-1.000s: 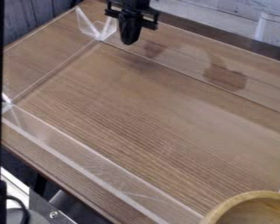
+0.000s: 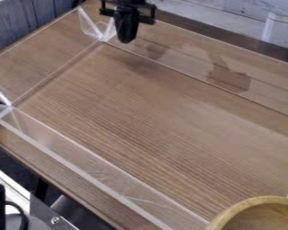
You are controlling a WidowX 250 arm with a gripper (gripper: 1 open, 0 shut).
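My black gripper (image 2: pixel 127 25) hangs at the back left of the wooden table (image 2: pixel 147 135), just right of a clear, angled plastic corner piece of the transparent tray (image 2: pixel 98 171). It looks shut, with nothing visible between its fingers, though it is small and dark in the view.
A round wooden bowl (image 2: pixel 248 216) sits at the front right corner. The middle of the tray is bare. A pale wall lines the back right, with a small blue item at the right edge.
My gripper has moved slightly up in the view and a little to the left, toward the back edge of the table.
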